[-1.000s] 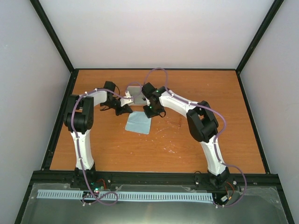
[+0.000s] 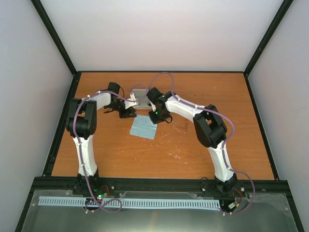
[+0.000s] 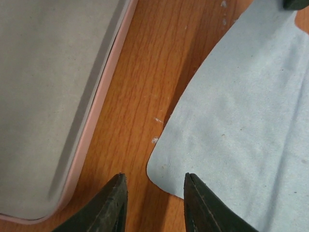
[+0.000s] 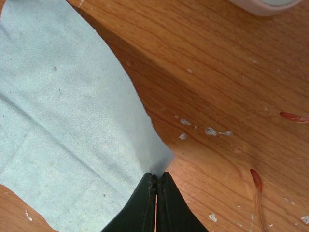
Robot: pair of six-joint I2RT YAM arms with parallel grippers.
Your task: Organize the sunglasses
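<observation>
A pale blue cloth (image 2: pixel 142 127) lies on the wooden table in front of a grey tray with a pink rim (image 3: pixel 94 111). My left gripper hangs open at the cloth's rounded corner, with the corner seen between its fingers. My right gripper is shut at the tip of another cloth corner (image 4: pixel 140 140), which looks slightly raised; whether its fingertips pinch the fabric is hard to tell. I see no sunglasses clearly in these views.
Both arms meet over the back middle of the table, partly covering the tray. Thin reddish marks or objects (image 4: pixel 257 186) show on the wood right of the cloth. The table's front and right (image 2: pixel 241 145) are clear.
Both grippers have shifted very slightly in the top view, the right one a little toward the front since a second ago. The cloth looks nearly unchanged.
</observation>
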